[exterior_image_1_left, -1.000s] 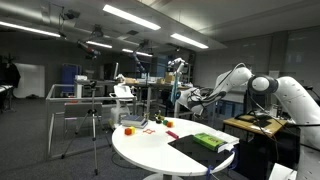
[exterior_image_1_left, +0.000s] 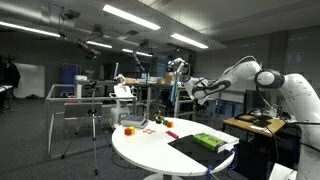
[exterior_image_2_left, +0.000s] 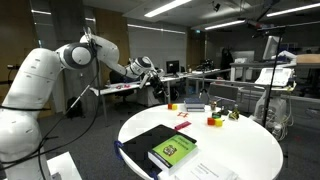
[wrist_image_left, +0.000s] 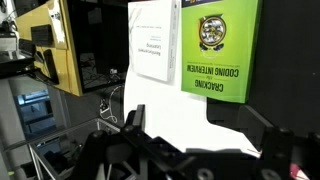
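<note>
My gripper stands open, high over the white round table (wrist_image_left: 165, 120), with nothing between its fingers. Below it, the wrist view shows a green book (wrist_image_left: 222, 70) titled "Cracking the Coding Interview", lying on a black mat (wrist_image_left: 225, 112). Beside that book is a white booklet or paper (wrist_image_left: 152, 50). From the second exterior view, the green book (exterior_image_2_left: 173, 151) looks thick and lies flat near the table's near side. The gripper is well apart from everything on the table.
Red and yellow blocks (exterior_image_2_left: 214, 121) sit towards the table's right, with a few small items (exterior_image_2_left: 193, 113) behind. A small red item (exterior_image_2_left: 182, 126) lies near the middle. Bare tabletop (exterior_image_2_left: 235, 150) shows on the right side.
In exterior view 1, the arm's wrist and gripper have moved to the right, back towards the base. Objects on the table have kept their places.
</note>
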